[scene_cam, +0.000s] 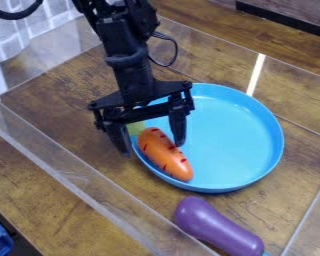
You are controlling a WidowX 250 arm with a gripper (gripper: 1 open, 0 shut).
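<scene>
The black gripper [147, 134] hangs open over the left side of a light blue plate [246, 148]. An orange toy carrot [167, 157] with dark marks and a green top lies on that side of the plate, between and just below the fingers. Whether the fingers touch it is unclear.
A purple toy eggplant [216, 225] lies at the lower right, outside the plate. A clear plastic edge runs diagonally across the lower left, with a small blue object [0, 240] in the corner. Bare wooden table [56, 100] lies to the left.
</scene>
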